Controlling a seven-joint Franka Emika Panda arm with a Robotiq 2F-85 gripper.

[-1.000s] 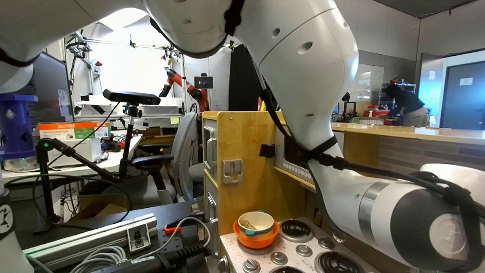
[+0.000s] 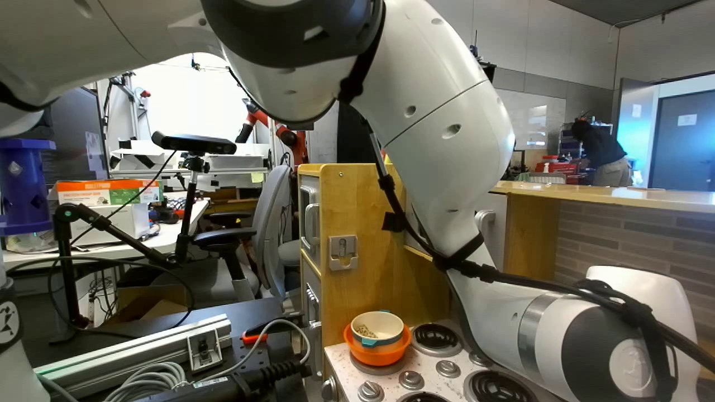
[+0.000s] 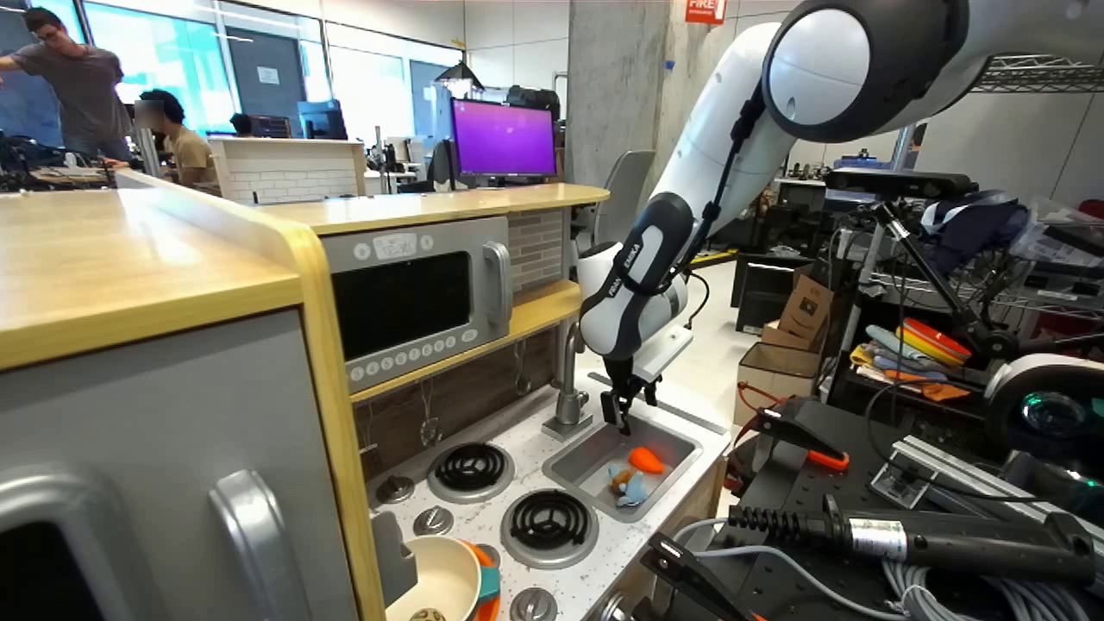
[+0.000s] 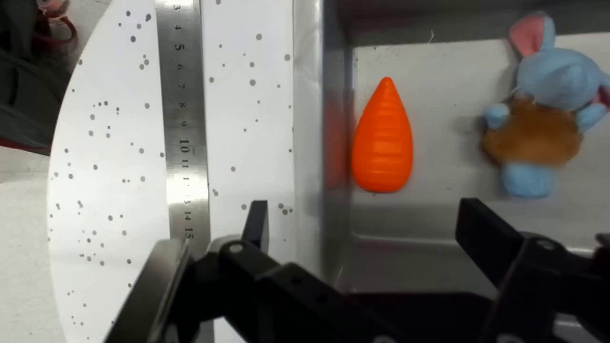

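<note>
My gripper is open, its two dark fingers far apart with nothing between them. In exterior view 2 the gripper (image 3: 627,405) hangs over the back of the grey sink (image 3: 568,471). Inside the sink lies a ridged orange carrot-shaped toy (image 4: 383,140), close to one wall, ahead of the fingertips in the wrist view. A blue and brown plush toy (image 4: 532,140) with pink ears rests apart from it on the sink floor. Exterior view 1 shows the arm, but the gripper is out of its frame.
A cream bowl (image 2: 377,327) sits in an orange bowl (image 2: 379,357) on the stove. The faucet (image 3: 569,378) rises beside the sink near my gripper. A microwave (image 3: 419,300) hangs above the counter. A metal ruler (image 4: 186,143) lies along the counter edge.
In exterior view 1 the arm's upper links sit lower, and its far end has shifted left and slightly down. The bowls have stayed in place.
</note>
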